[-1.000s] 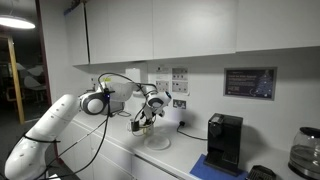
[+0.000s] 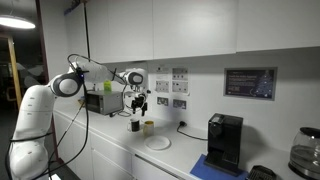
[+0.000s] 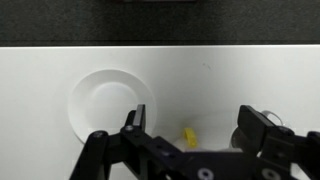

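My gripper (image 2: 136, 104) hangs above the counter, over the mugs and clear of them. In the wrist view the gripper is open, its two fingers wide apart with only the white counter and part of a yellow object (image 3: 190, 138) beyond them. A round white plate (image 2: 157, 143) lies flat on the counter; the wrist view has this plate (image 3: 106, 92) at the left, partly covered by a finger. A yellowish mug (image 2: 148, 129) and a dark mug (image 2: 133, 125) stand behind it. At the right of the wrist view, a finger hides most of a mug (image 3: 273, 117).
A microwave (image 2: 102, 102) stands at the far left of the counter. On the right are a black coffee machine (image 2: 225, 139) on a blue mat and a glass jug (image 2: 305, 153). Bare counter lies between plate and coffee machine. Cupboards overhang the wall.
The arm has risen and drawn back to the left, taking the gripper up from beside the mugs. The plate looks to be where it was about a second ago.
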